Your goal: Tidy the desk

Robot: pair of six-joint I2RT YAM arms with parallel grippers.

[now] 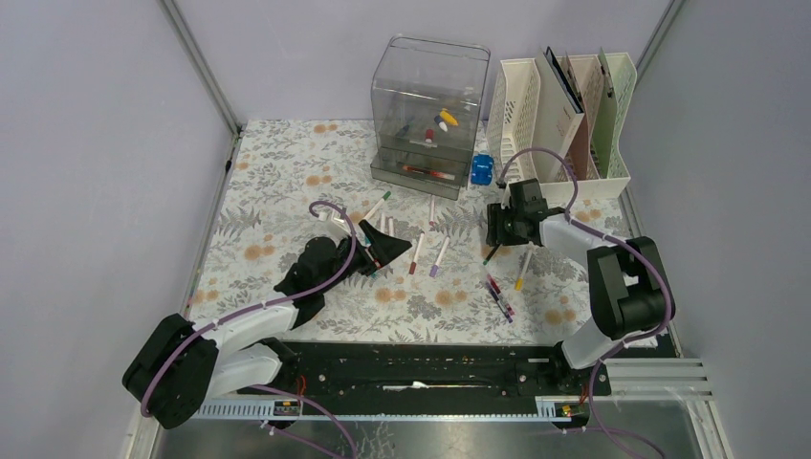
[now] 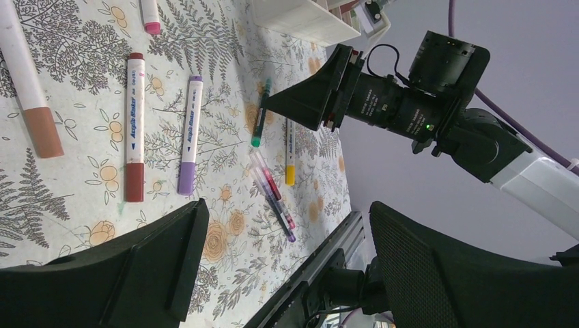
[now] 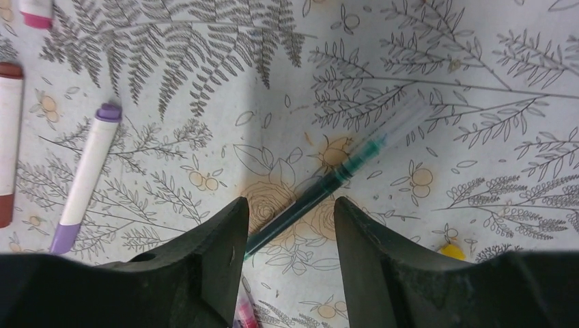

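Pens and markers lie scattered on the floral desk (image 1: 249,191). My right gripper is part open over a green pen (image 3: 317,191), its fingertips either side of the pen, close above the desk; whether they touch it I cannot tell. A purple marker (image 3: 89,171) and red-brown marker (image 2: 134,123) lie to the left of that pen, a yellow marker (image 2: 290,157) beside it. Red and blue pens (image 1: 499,298) lie toward the front. My left gripper (image 1: 378,249) stands open over the left-middle markers, nothing seen between its fingers.
A clear drawer box (image 1: 430,76) holding several items stands at the back middle, a blue object (image 1: 482,169) beside it. A white file organizer (image 1: 516,105) with folders is at the back right. The left part of the desk is clear.
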